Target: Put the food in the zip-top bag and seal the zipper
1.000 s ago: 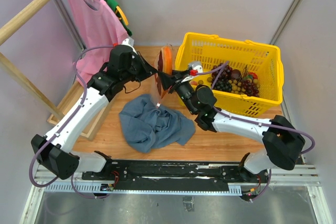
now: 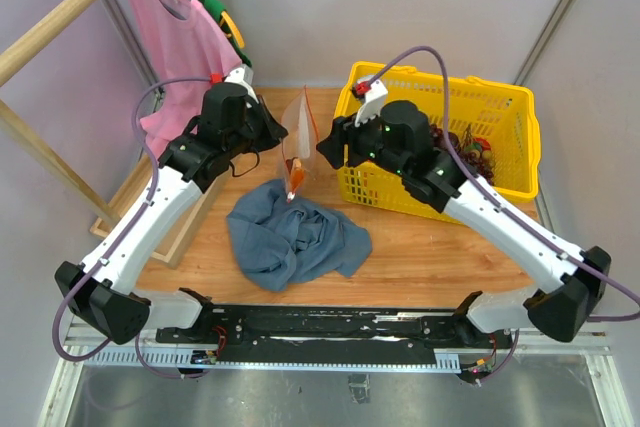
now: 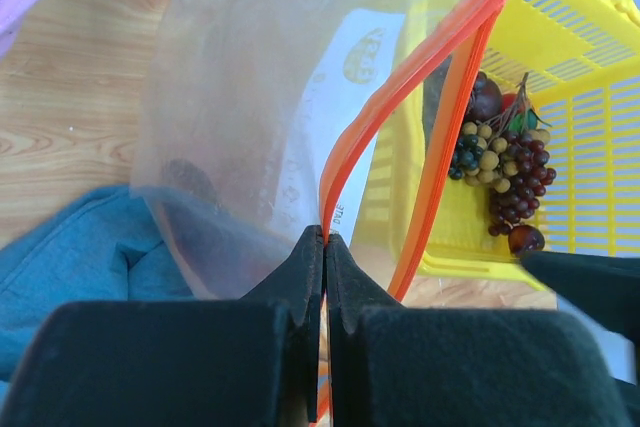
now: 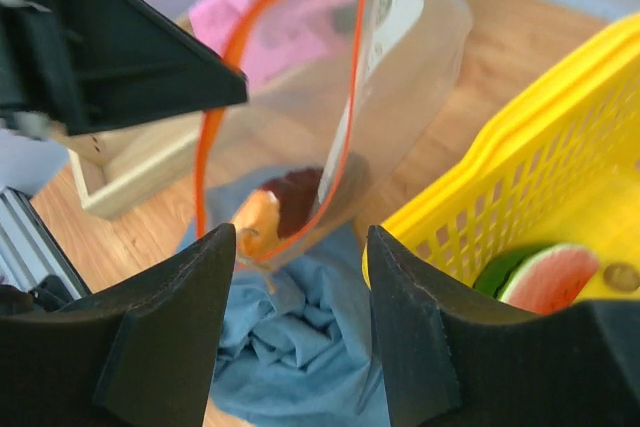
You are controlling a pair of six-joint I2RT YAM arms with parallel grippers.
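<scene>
A clear zip top bag point(image 2: 298, 137) with an orange-red zipper edge hangs upright over the table. My left gripper is shut on one side of its rim, the orange strip point(image 3: 372, 117) running between the fingertips. In the right wrist view the bag's mouth gapes wide. Low inside it rests a piece of food point(image 4: 285, 205), orange at one end and dark reddish at the other. Just right of the bag, my right gripper stands open and empty, fingers apart and facing the mouth.
A yellow basket point(image 2: 520, 147) stands close on the right, with grapes point(image 3: 520, 172) and a watermelon piece point(image 4: 552, 277) inside. Below the bag lies a crumpled blue cloth point(image 2: 295, 237). A wooden rack with a pink garment point(image 2: 180, 47) is at the left.
One second ago the orange food was at the bag's mouth by my right gripper; now it sits low in the bag. The right arm has backed off and shifted. The left gripper has barely moved.
</scene>
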